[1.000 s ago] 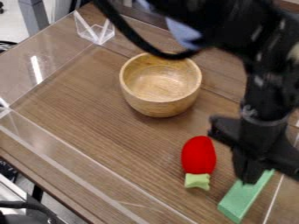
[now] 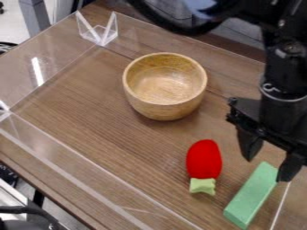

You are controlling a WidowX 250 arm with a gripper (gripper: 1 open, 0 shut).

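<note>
My black gripper [image 2: 267, 139] is at the right of the camera view, above and just behind a light green rectangular block [image 2: 252, 196] that lies on the wooden table [image 2: 90, 135] at lower right. Its fingertips look apart, with nothing clearly between them. A red oval object [image 2: 203, 160] with a pale green end lies left of the block. A tan wooden bowl [image 2: 166, 83] stands upper middle.
A clear plastic holder [image 2: 99, 25] sits at the upper left near the table's edge. The left and middle of the table are otherwise clear.
Compared with a second ago, the gripper has risen from low over the green block. The objects look unmoved.
</note>
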